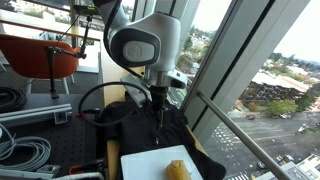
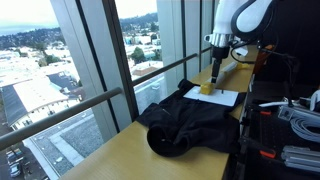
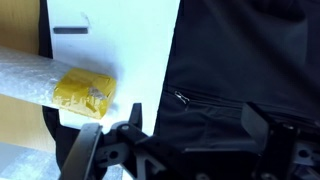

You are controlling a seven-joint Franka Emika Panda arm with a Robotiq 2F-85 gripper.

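My gripper is open, its two fingers wide apart with nothing between them. Below it in the wrist view lie a dark cloth garment with a short zipper and the edge of a white board. On the board rests a small dark bar. To the left is a roll in bubble wrap with a yellow end, its end reaching over the board. Exterior view 1 has the gripper above the garment, behind the white board and the yellow end.
The wooden table runs along tall windows with a metal rail. Bare wood shows at its near end in exterior view 2. Coiled cables lie on the dark bench to the side, and a red chair stands behind.
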